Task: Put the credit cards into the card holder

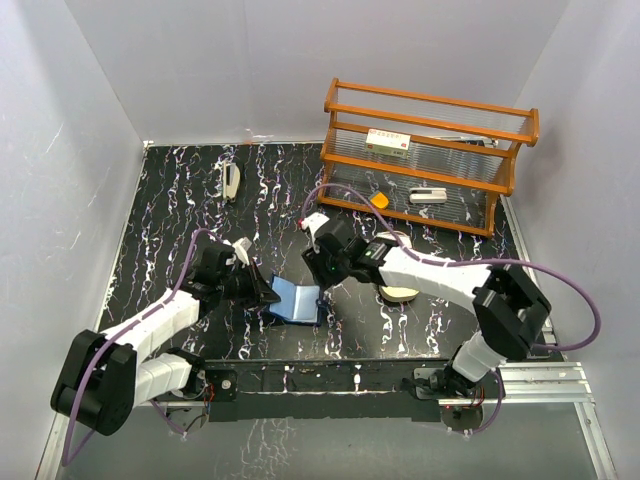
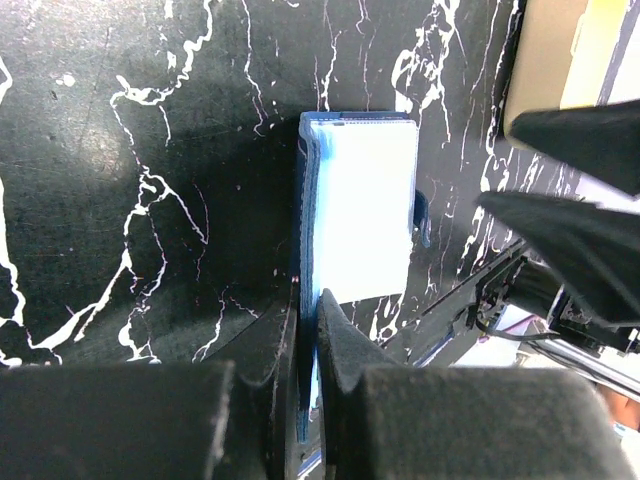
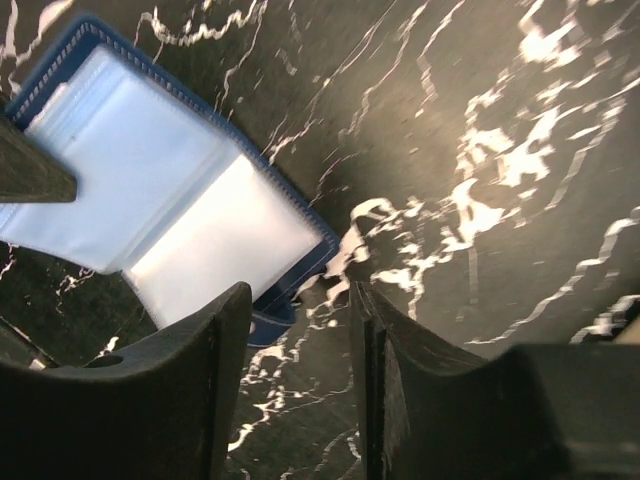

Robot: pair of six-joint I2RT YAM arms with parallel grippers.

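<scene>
The open card holder (image 1: 299, 303) lies on the dark marble table, a blue sleeve and a white panel showing in the right wrist view (image 3: 225, 240). My left gripper is shut on the holder's near cover edge, which stands up between its fingertips. My right gripper hangs just right of and above the holder, part open, with only table and holder edge showing between its fingers; its dark fingers (image 2: 575, 235) also show at the right of the left wrist view. I cannot make out separate credit cards.
A wooden rack (image 1: 430, 160) with a small box (image 1: 387, 142) stands at the back right, a stapler (image 1: 230, 180) at the back left. A beige object (image 1: 398, 294) lies beside the right arm. The table left of the holder is clear.
</scene>
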